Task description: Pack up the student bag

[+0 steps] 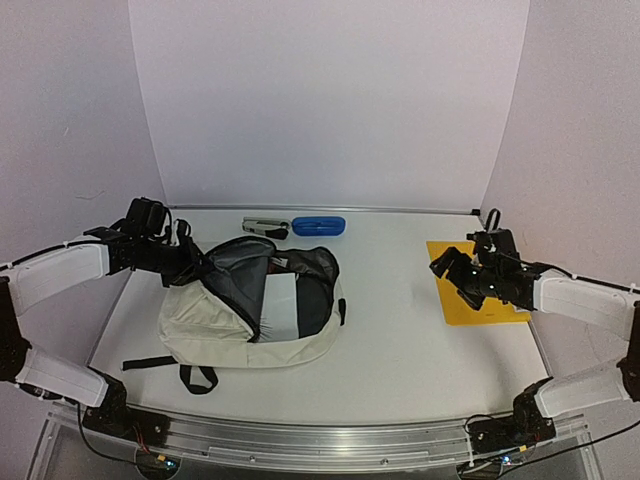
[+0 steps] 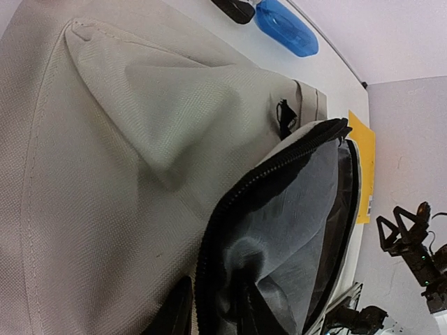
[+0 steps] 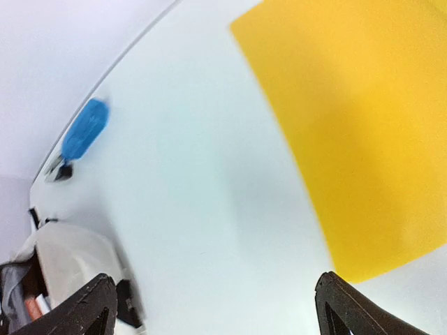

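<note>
The cream backpack point(image 1: 210, 330) lies unzipped at the left, its dark mesh-lined flap point(image 1: 238, 272) folded back. Inside it rests a whitish flat item point(image 1: 280, 305). My left gripper point(image 1: 198, 268) is at the flap's upper corner; in the left wrist view its fingers point(image 2: 183, 307) stand apart on either side of the zipper edge point(image 2: 230, 199). Whether they touch the cloth is hard to tell. Over the yellow folder point(image 1: 445, 310) at the right hovers my right gripper point(image 1: 454, 283), open and empty. Its fingers point(image 3: 87, 307) are wide apart in the right wrist view.
Along the back edge, behind the bag, are a blue case point(image 1: 318, 226) and a black-and-grey stapler-like item point(image 1: 265, 228). Bare white table point(image 1: 390, 340) lies between bag and folder. Black straps point(image 1: 198, 380) trail at the bag's front left.
</note>
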